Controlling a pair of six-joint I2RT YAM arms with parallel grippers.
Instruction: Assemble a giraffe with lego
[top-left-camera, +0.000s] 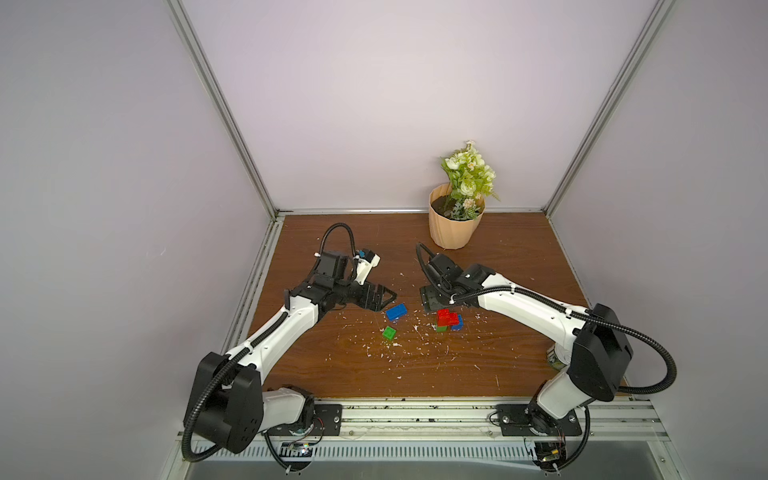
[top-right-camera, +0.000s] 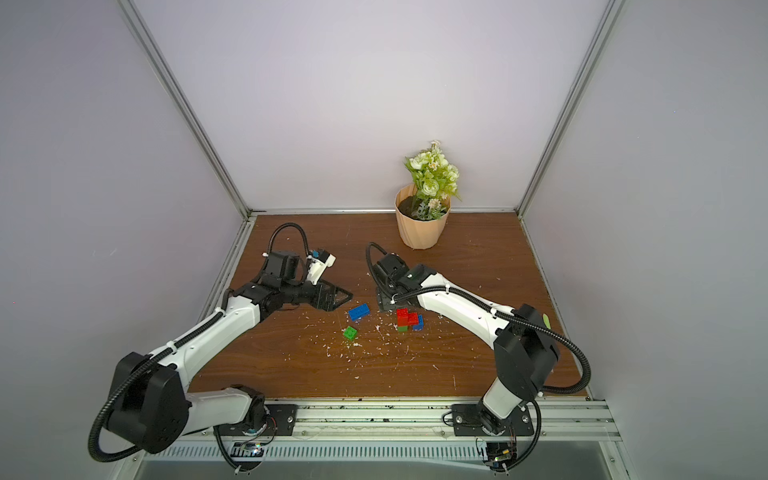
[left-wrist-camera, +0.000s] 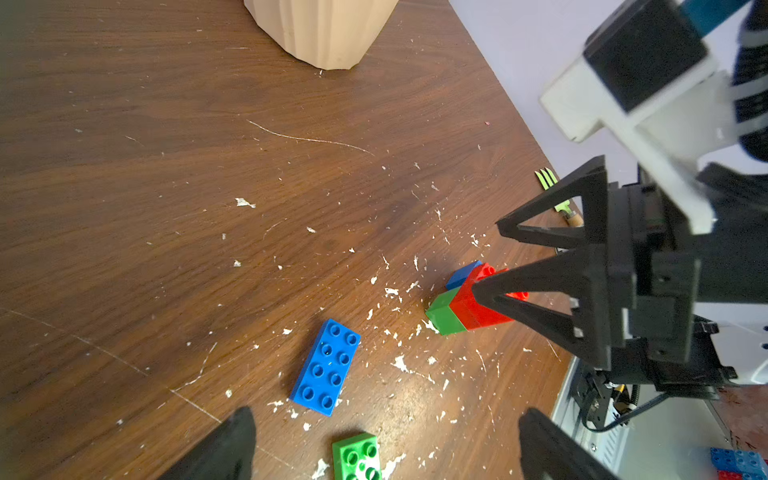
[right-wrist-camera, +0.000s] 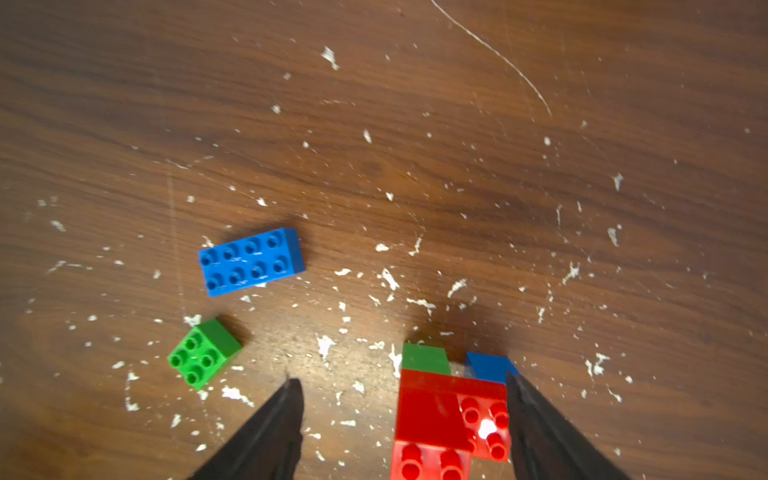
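A small assembly of red bricks (right-wrist-camera: 429, 408) on green and blue ones sits on the table, right of centre. Left of it lie a loose blue brick (right-wrist-camera: 251, 261) and a small green brick (right-wrist-camera: 204, 353). My right gripper is over the assembly, fingers apart on either side of its red top, holding nothing that shows. My left gripper hangs left of the loose bricks, fingers apart in its wrist view with table, the loose blue brick and part of the green brick seen between them.
A potted plant (top-left-camera: 452, 228) stands at the back right. A small green fork-like tool (left-wrist-camera: 552, 188) is at the right edge. White scraps are scattered over the middle; the back left is clear.
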